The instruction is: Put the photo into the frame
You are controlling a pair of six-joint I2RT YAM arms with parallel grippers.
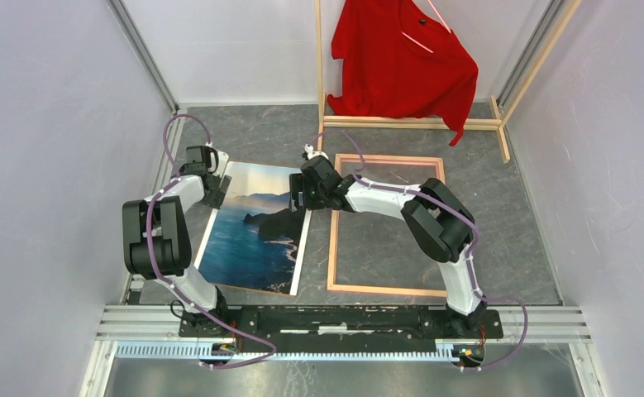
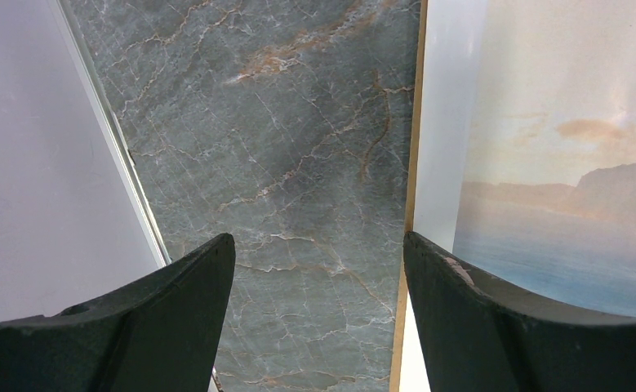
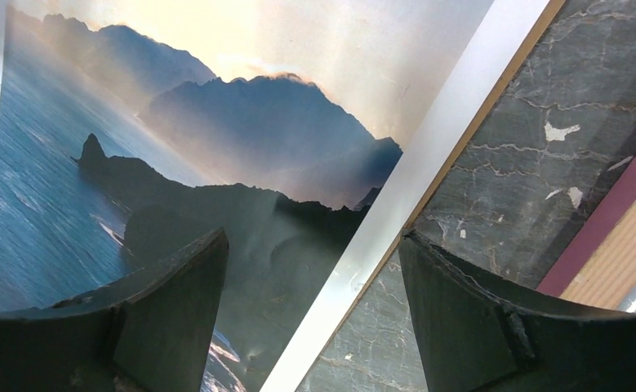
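Note:
The photo [image 1: 252,236], a seascape with white side borders and a thin brown edge, lies flat on the dark floor. To its right lies the wooden frame [image 1: 332,248], an empty rectangle around bare floor. My left gripper is open at the photo's left edge, its right finger near the white border [image 2: 445,139] and its left finger over the floor. At the opposite edge my right gripper is also open, its fingers on either side of the white border [image 3: 404,192] as seen from the wrist. Neither holds anything.
A red shirt [image 1: 405,62] hangs on a wooden rack [image 1: 409,122] behind the frame. The left wall [image 2: 53,163] is close to my left gripper. My right arm reaches across the frame. Stone floor [image 1: 492,223] is clear on the right.

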